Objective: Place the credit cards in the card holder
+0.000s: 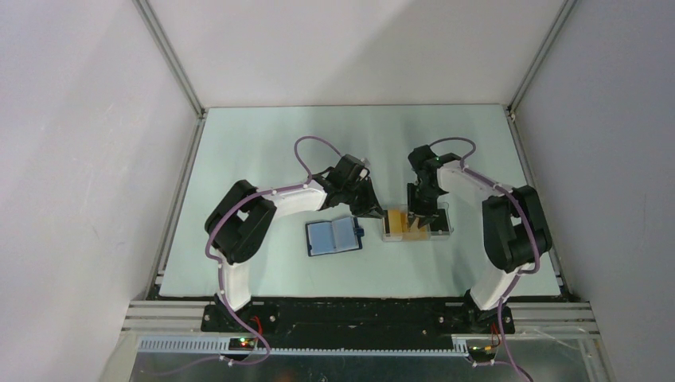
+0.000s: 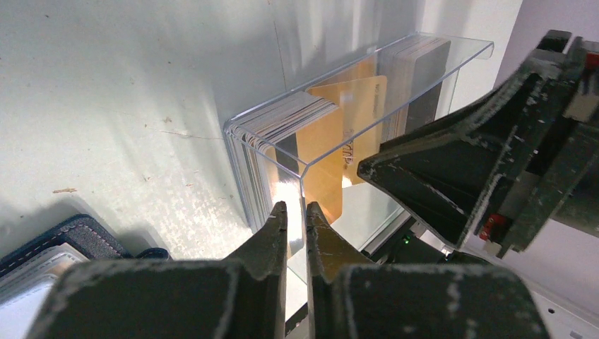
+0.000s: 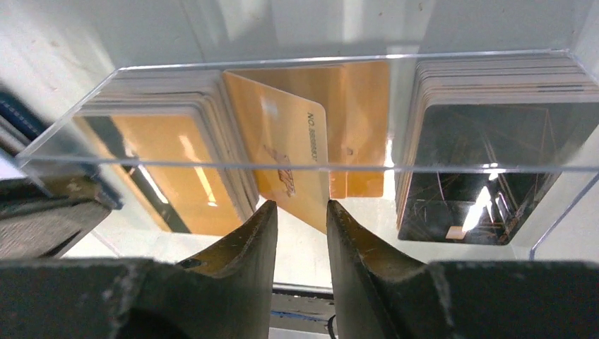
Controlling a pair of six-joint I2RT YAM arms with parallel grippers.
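The clear acrylic box (image 1: 392, 235) holds stacks of cards, gold and black-faced. In the right wrist view, my right gripper reaches into the middle section, its fingertips at the lower edge of a tilted gold card (image 3: 289, 141); whether it grips it cannot be told. My left gripper is shut on the box's near left end, where a clear wall passes between its fingertips. The open card holder (image 1: 330, 236), dark with clear sleeves, lies left of the box.
The white table is clear behind both arms and in front of the box and holder. Side walls and rails bound the workspace.
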